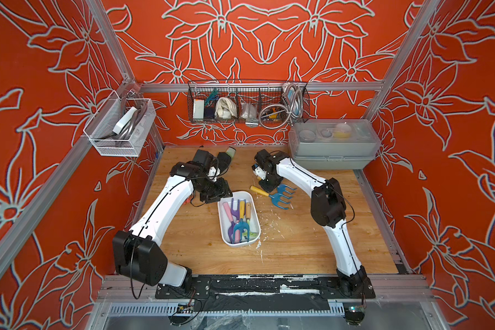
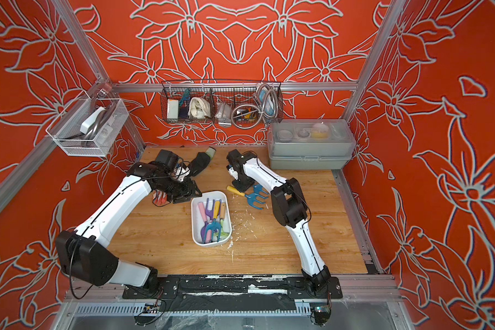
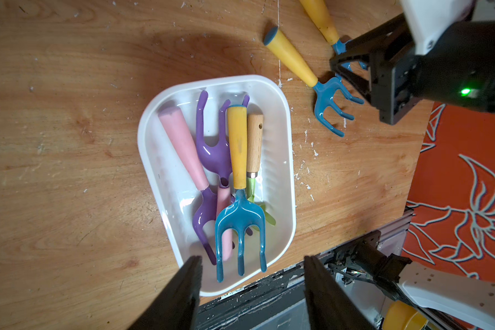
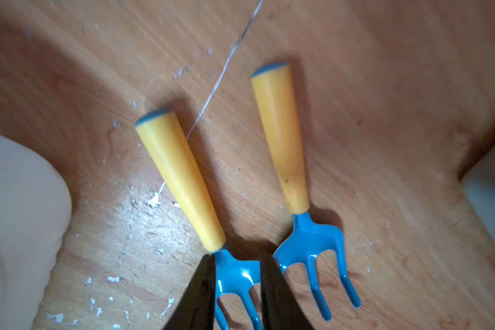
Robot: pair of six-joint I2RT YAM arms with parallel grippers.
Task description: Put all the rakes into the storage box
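Observation:
Two rakes with yellow handles and blue heads, a nearer rake (image 4: 176, 176) and a farther rake (image 4: 283, 143), lie side by side on the table in the right wrist view. My right gripper is over them, its fingers apart and unclosed around either rake. From the top left, the nearer rake (image 1: 279, 200) is right of the white box (image 1: 222, 220), and the gripper covers part of the farther one. Inside the box (image 3: 154, 165) lie a blue rake (image 3: 239, 211), purple forks with pink handles and a wooden-handled tool. My left gripper is open and empty, by the box's far-left corner.
A grey lidded bin (image 1: 335, 145) stands at the back right. Behind the left arm lies a dark object (image 1: 223, 160) with a pale green end. Bare tabletop extends to the box's right, with white flakes on it.

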